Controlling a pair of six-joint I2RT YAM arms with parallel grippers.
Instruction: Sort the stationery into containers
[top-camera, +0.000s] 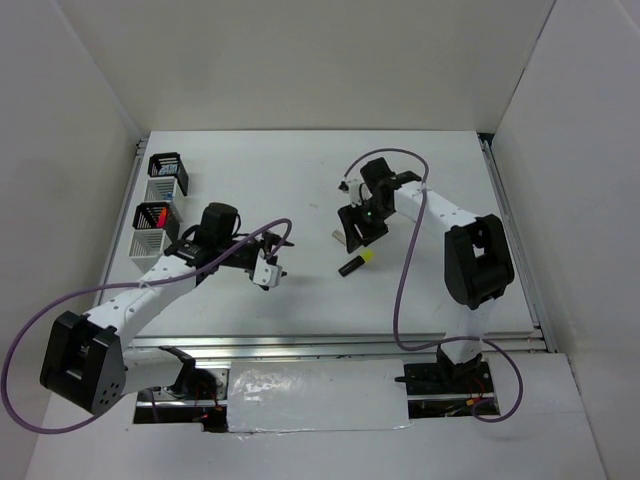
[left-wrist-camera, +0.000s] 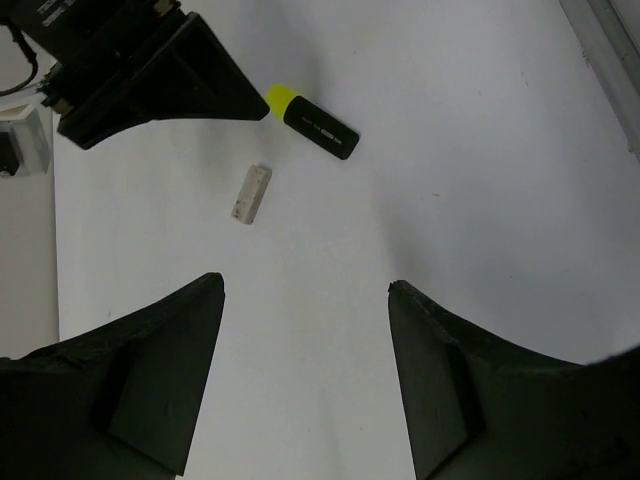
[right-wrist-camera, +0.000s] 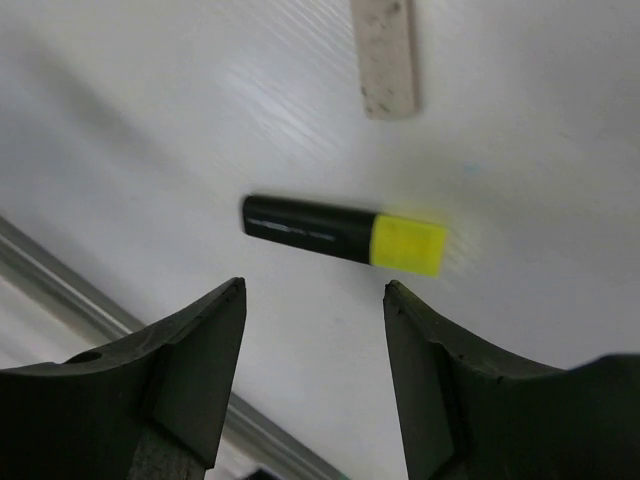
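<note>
A black highlighter with a yellow cap (top-camera: 355, 263) lies on the table (top-camera: 280, 170), seen also in the right wrist view (right-wrist-camera: 310, 226). A small pale eraser-like block (right-wrist-camera: 385, 65) lies behind it. My right gripper is over the highlighter, fingers apart with nothing between them. My left gripper (top-camera: 272, 260) stands open at mid-table, left of the highlighter; its wrist view (left-wrist-camera: 307, 285) shows bare table between the fingers.
Black and white baskets (top-camera: 165, 167) line the left edge, one holding something red (top-camera: 162, 218). The back middle of the table is clear. A metal rail (top-camera: 300, 342) runs along the front.
</note>
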